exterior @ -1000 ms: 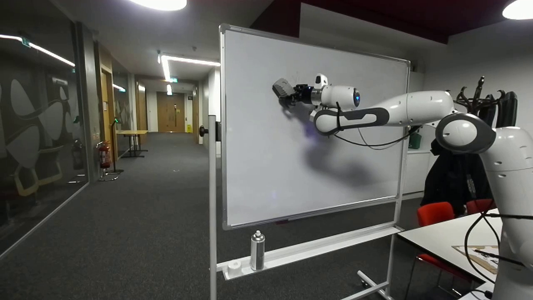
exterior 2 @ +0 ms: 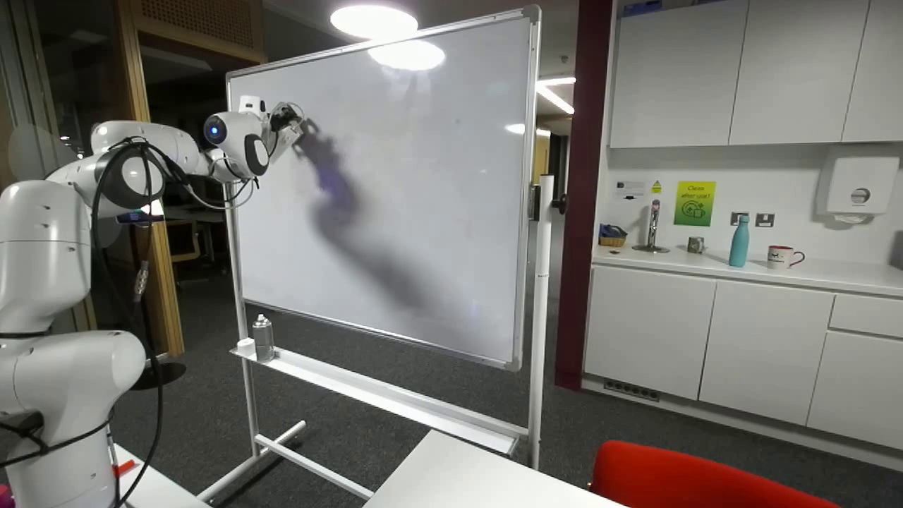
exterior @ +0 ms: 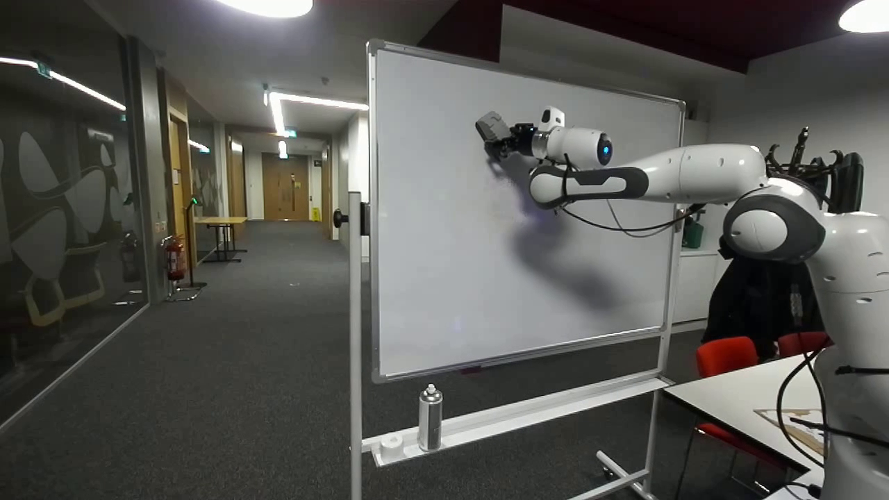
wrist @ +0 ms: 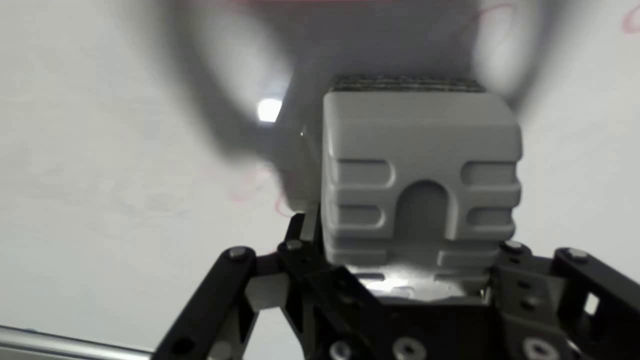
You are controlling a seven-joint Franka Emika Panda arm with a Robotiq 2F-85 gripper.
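A grey ridged eraser [wrist: 420, 138] with a dark felt edge sits between the two fingers of my gripper, which is shut on it. In the first exterior view the eraser [exterior: 492, 126] is at the upper middle of the whiteboard [exterior: 450, 275], with the gripper [exterior: 500, 146] just behind it. Faint red marks [wrist: 282, 204] show on the board around the eraser in the wrist view. Whether the felt touches the board cannot be made out.
A silver spray can [exterior: 430, 419] and a small white roll [exterior: 391, 447] stand on the tray [exterior: 533, 415] under the board. A white table [exterior 2: 474, 474] and red chair [exterior 2: 677, 474] are in front. Most of the board is clear of objects.
My gripper has moved right and upward across the board, seen from the first exterior view, with the eraser still held. The spray can and roll have not moved.
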